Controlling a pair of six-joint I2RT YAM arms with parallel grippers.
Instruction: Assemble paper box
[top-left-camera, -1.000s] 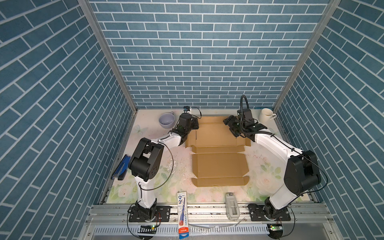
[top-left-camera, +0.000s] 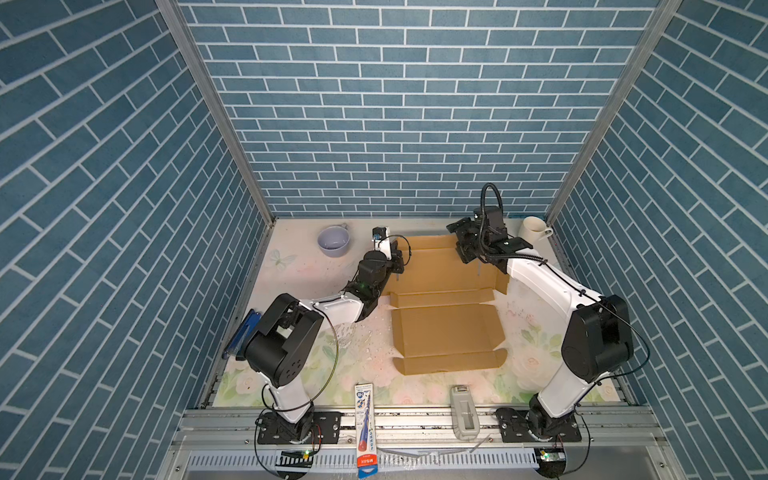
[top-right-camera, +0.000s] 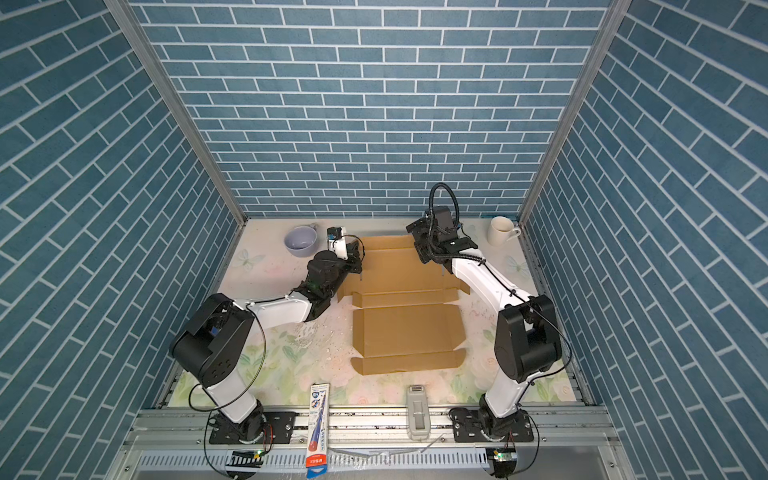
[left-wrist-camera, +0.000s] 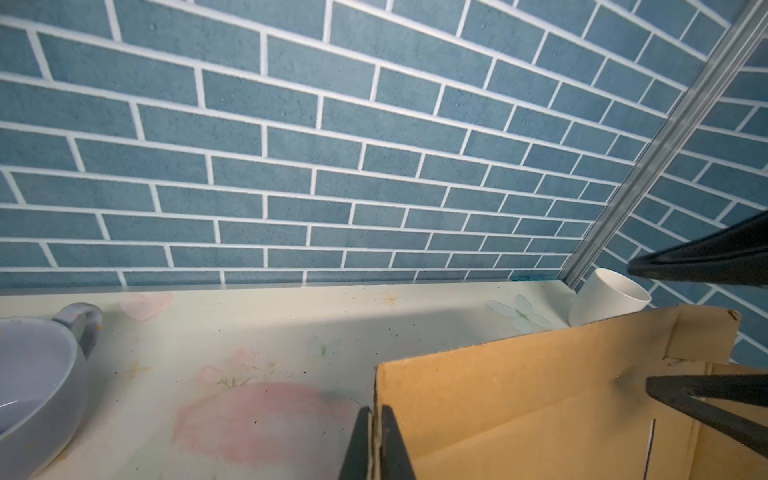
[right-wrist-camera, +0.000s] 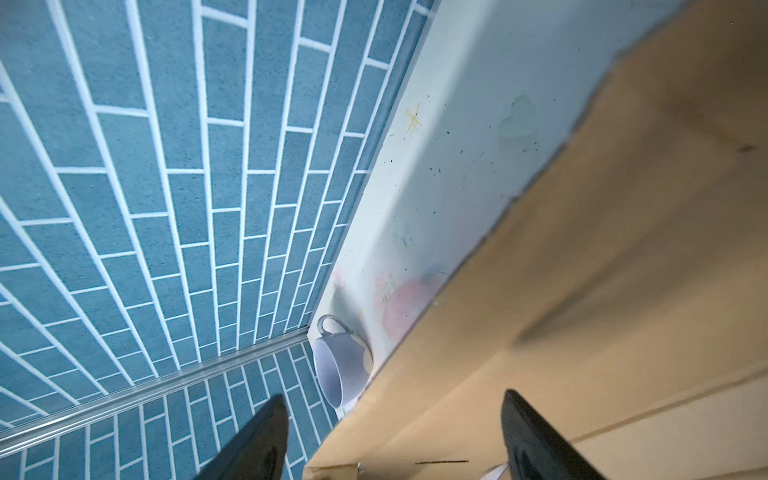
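The brown cardboard box (top-left-camera: 448, 329) lies unfolded, its lid panel towards the front and its rear section by the arms. In the left wrist view, my left gripper is shut at the upright left end of the rear cardboard wall (left-wrist-camera: 512, 384), whose thin edge runs between the fingertips. My right gripper is open towards the wall's other end, one finger (right-wrist-camera: 260, 444) on each side of the cardboard, with no grip on it. Its dark fingers (left-wrist-camera: 708, 254) also show in the left wrist view, above and in front of the wall.
A lilac cup (top-left-camera: 333, 240) stands back left and a white mug (top-left-camera: 533, 230) back right. At the front edge lie a packaged pen (top-left-camera: 365, 432) and a grey device (top-left-camera: 464, 412). A blue item (top-left-camera: 242, 334) lies at the left edge. Bare table flanks the lid.
The cardboard has shifted slightly right and its rear section now looks skewed. My left gripper has moved a little forward and right; the right gripper has shifted and turned slightly.
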